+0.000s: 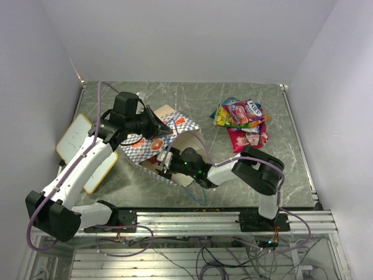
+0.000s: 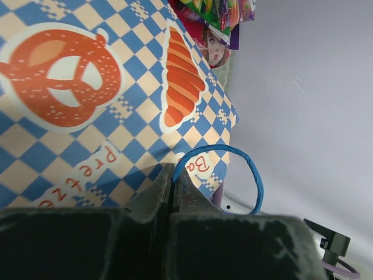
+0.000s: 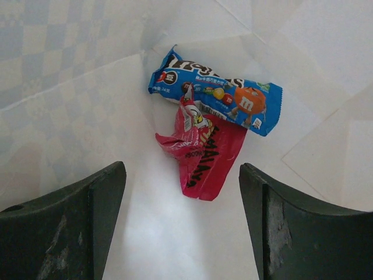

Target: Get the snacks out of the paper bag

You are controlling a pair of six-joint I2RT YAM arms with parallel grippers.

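Observation:
The paper bag (image 1: 140,150), blue-and-white checked with pretzel and croissant prints, lies on its side with its mouth facing the right arm. At its upper edge my left gripper is shut on the blue bag handle (image 2: 252,166). Inside the bag, my right gripper stands open, its fingers (image 3: 99,198) apart with nothing gripped. Ahead of these fingers, a red pack (image 3: 217,157) and a blue snack pack (image 3: 233,99) rest on the white inner paper. The top view hides most of the bag's inside.
A pile of colourful snack packs (image 1: 242,114) lies at the right of the grey table (image 1: 285,169), a red pack (image 1: 247,140) at its near side. A white board with a yellow edge (image 1: 87,151) sits at the left. The table's right front is clear.

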